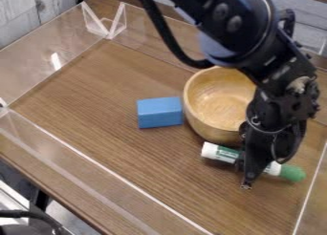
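My gripper (pixel 250 168) points down at the right, shut on a white tube (pixel 219 152) with a green end (pixel 290 173) that lies on the wooden table (pixel 90 134). The fingers straddle the tube's middle. A tan bowl (pixel 209 94) stands just behind, partly hidden by the arm. A blue block (pixel 160 112) sits left of the bowl.
Clear plastic walls line the left and front-left edges of the table. Bare wood spreads across the left and front of the table. The arm covers much of the upper right.
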